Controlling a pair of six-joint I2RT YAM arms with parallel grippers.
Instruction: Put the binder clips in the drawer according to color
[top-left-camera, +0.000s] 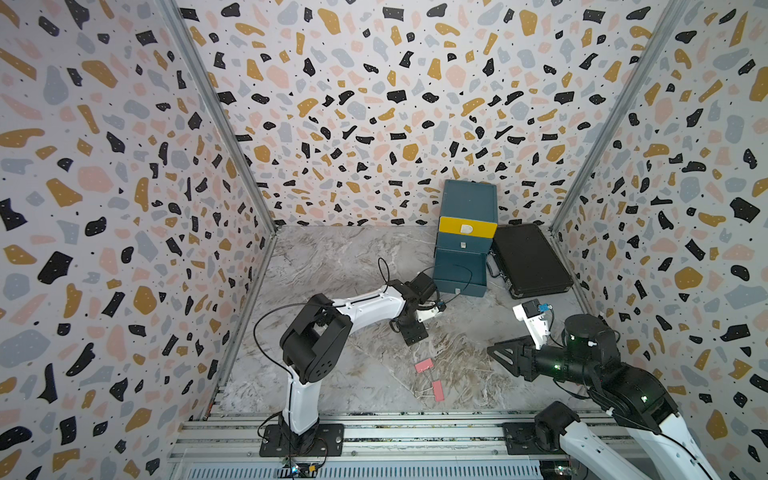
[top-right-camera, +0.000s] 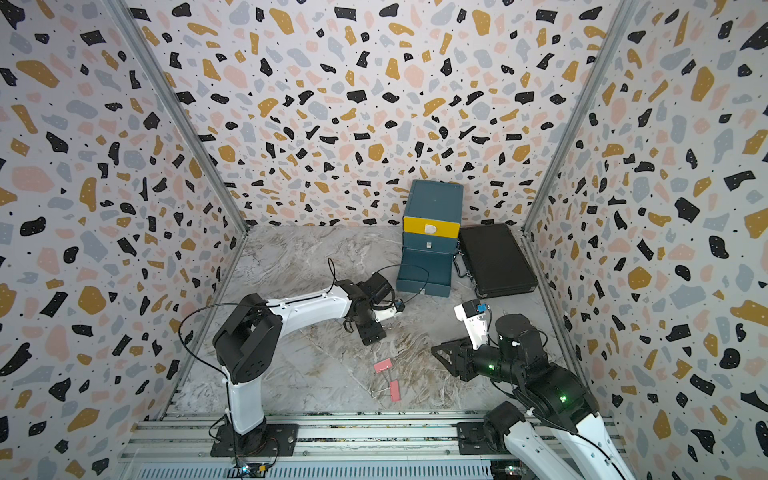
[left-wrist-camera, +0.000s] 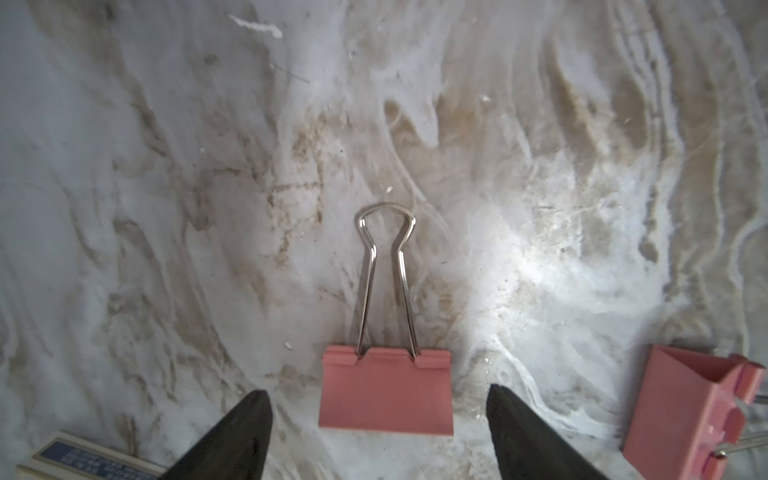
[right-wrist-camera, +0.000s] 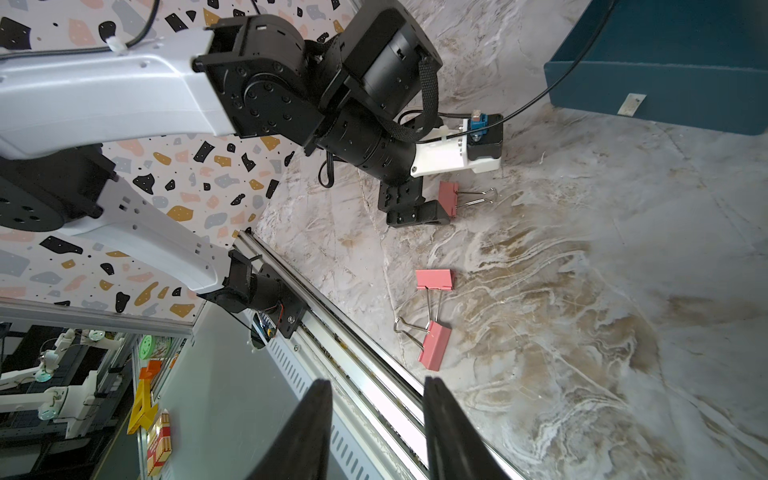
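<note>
Lying flat on the marble table, a pink binder clip (left-wrist-camera: 386, 396) shows its wire handle stretched upward in the left wrist view. My left gripper stands open over it, one finger on either side. Two more pink clips lie closer to the table's front edge: the upper clip (right-wrist-camera: 434, 279) and the lower clip (right-wrist-camera: 435, 345), their handles almost meeting. At the back, the dark teal cabinet (top-left-camera: 469, 199) has its lower drawer (top-left-camera: 459, 287) pulled out and a yellow drawer (top-left-camera: 468, 228) above it. Off to the right, my right gripper is part open with nothing between its fingers.
A flat black case (top-left-camera: 529, 260) lies right of the cabinet. Cables from the left arm hang across the open drawer. Table space left of the cabinet is clear.
</note>
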